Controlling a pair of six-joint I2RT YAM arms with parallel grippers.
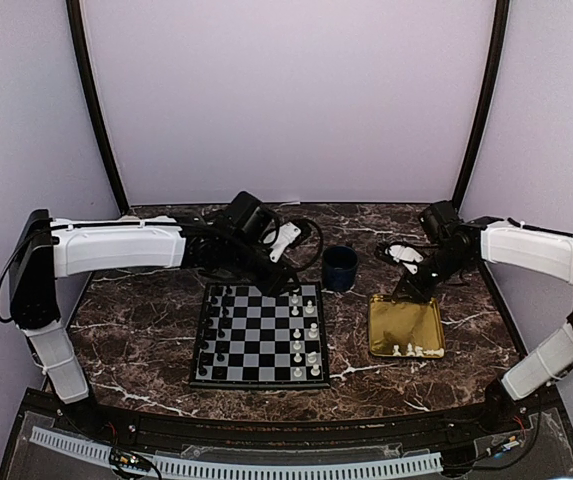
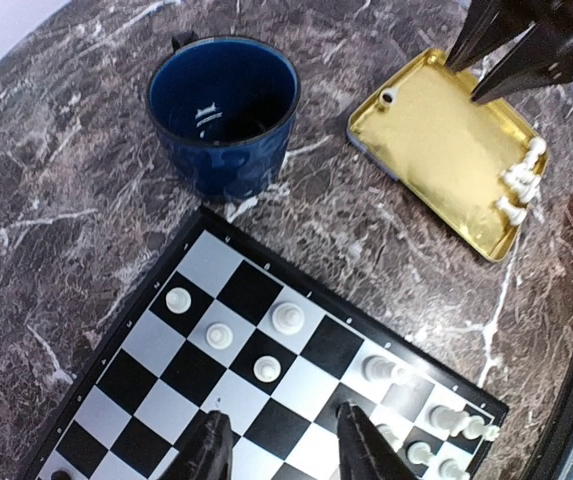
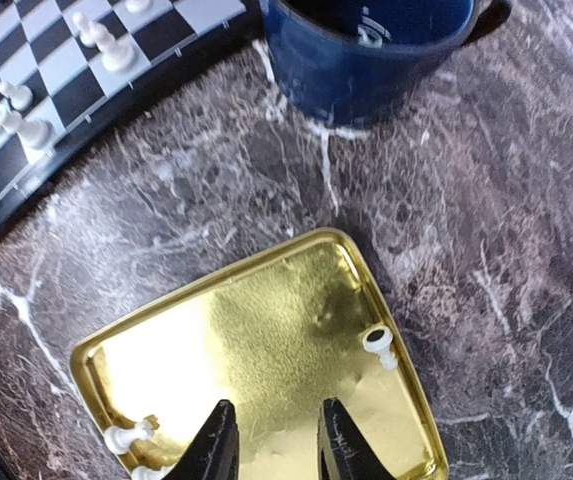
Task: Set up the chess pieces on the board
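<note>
White pieces such as a pawn (image 2: 267, 368) stand on the right side of the chessboard (image 1: 259, 378). Dark pieces (image 1: 221, 358) line its left side. Above the board's far right area, my left gripper is open and empty. Over the gold tray (image 3: 256, 330), my right gripper has its fingers apart, only part open, with nothing between them. One white piece (image 3: 381, 345) lies tipped near the tray's edge, right of that gripper in the right wrist view. Several more white pieces (image 2: 519, 182) lie along the tray's near side.
A dark blue mug (image 1: 340, 268) stands behind the gap between board and tray, close to the board's far right corner. Bare marble tabletop (image 1: 351, 335) separates board and tray.
</note>
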